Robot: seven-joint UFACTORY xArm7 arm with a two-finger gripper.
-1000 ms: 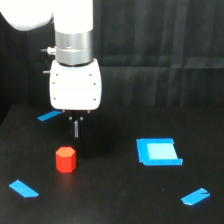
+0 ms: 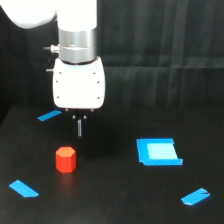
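The white robot arm hangs from the top left of the camera view, its gripper [image 2: 79, 124] pointing down with thin dark fingers above the table; whether they are open or shut is hard to tell. Below and left of the fingers stands a red hexagonal block [image 2: 65, 160]. A light square with a blue border [image 2: 159, 151] is at the right.
Blue strips lie on the dark table [image 2: 115, 195]: one at the back left [image 2: 49, 114], one at the front left [image 2: 23, 189], one at the front right [image 2: 195, 197]. The middle is clear. A dark curtain is behind.
The arm and gripper have shifted slightly to the right. The objects on the table have not moved.
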